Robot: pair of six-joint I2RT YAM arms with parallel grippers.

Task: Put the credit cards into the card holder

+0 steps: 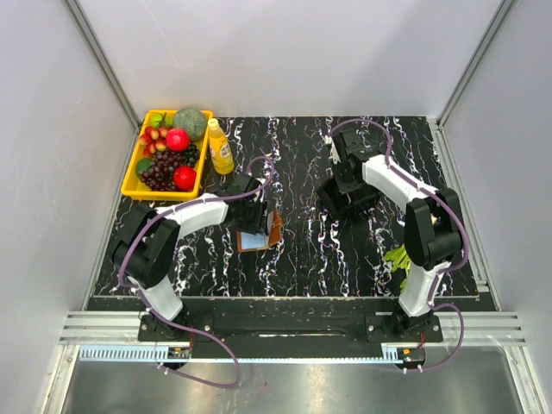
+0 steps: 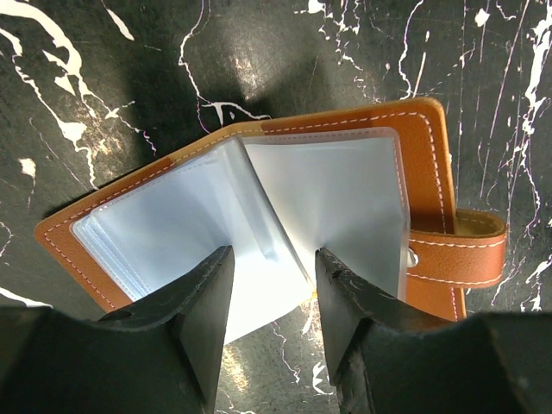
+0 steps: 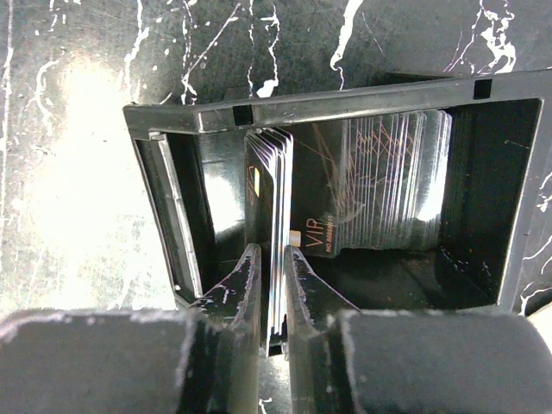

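A brown leather card holder (image 2: 423,159) lies spread on the table, with translucent sleeves (image 2: 332,190). One sleeve's edge stands raised between the fingers of my left gripper, which are visibly apart. In the top view the left arm partly covers the holder (image 1: 253,241). On the right, a black box (image 3: 509,285) holds several credit cards (image 3: 379,181) stacked on its right side. Several more cards (image 3: 281,177) stand on edge in a narrow fan, passing between the fingertips of my right gripper. Whether those fingers press on them cannot be made out.
A yellow basket of fruit (image 1: 131,183) and a yellow bottle (image 1: 221,151) stand at the back left. Something green (image 1: 398,258) lies by the right arm. Between the holder and the box, the dark marbled tabletop (image 1: 297,224) is clear.
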